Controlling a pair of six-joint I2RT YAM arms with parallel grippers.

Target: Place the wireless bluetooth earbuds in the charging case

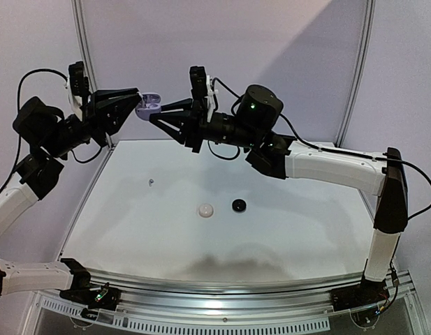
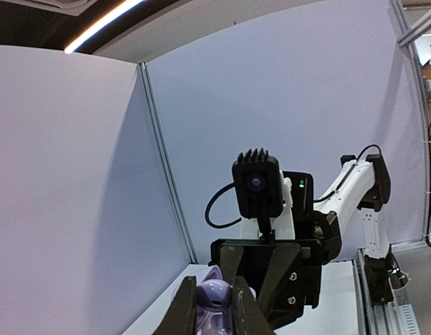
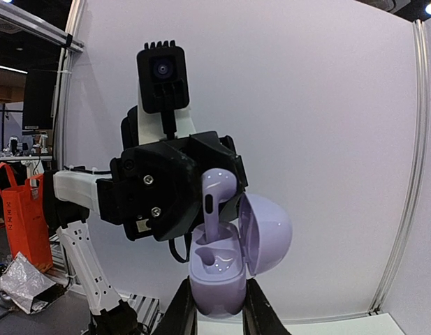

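The lilac charging case (image 3: 216,279) is held upright, lid (image 3: 271,234) open, with my right gripper (image 1: 154,115) shut on its lower body. My left gripper is shut on the rounded head of a lilac earbud (image 3: 218,187), its stem pointing down. In the right wrist view, that stem's lower end meets the far slot of the case; how deep it sits cannot be told. The nearer slot looks empty. From the top, the case (image 1: 148,106) is right at the left gripper's fingertips, high above the table.
On the white table (image 1: 166,237) lie a pale round object (image 1: 206,210), a black round one (image 1: 239,205) and a tiny grey piece (image 1: 151,182). Most of the tabletop is clear. The two grippers face each other closely at the back left.
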